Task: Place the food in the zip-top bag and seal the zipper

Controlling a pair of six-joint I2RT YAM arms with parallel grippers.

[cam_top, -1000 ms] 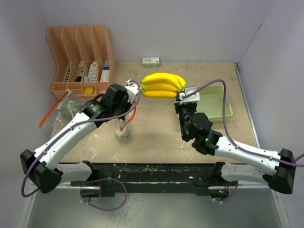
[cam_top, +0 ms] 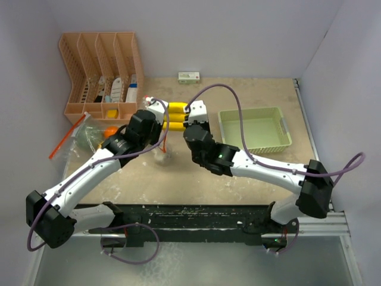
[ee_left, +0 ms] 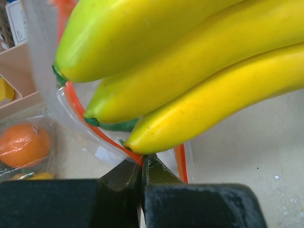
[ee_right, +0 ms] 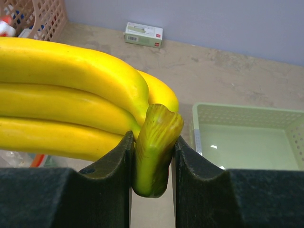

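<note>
A bunch of yellow bananas hangs level between the two arms. My right gripper is shut on its stem. The greenish banana tips point left and overlap the mouth of a clear zip bag with an orange zipper strip. My left gripper is shut on the rim of this bag, right below the lowest banana tip. Something dark green shows inside the bag behind the tips. From above, the left arm hides much of the bag. How deep the tips reach inside, I cannot tell.
Another clear bag with an orange zipper lies at the left, an orange inside it. Behind it stands a tan divided rack. A green basket sits at the right, a small box at the back. The front middle table is clear.
The right gripper has carried the bananas leftward, from apart from the bag to its mouth. My left gripper has shifted slightly left, still at the bag's rim.
</note>
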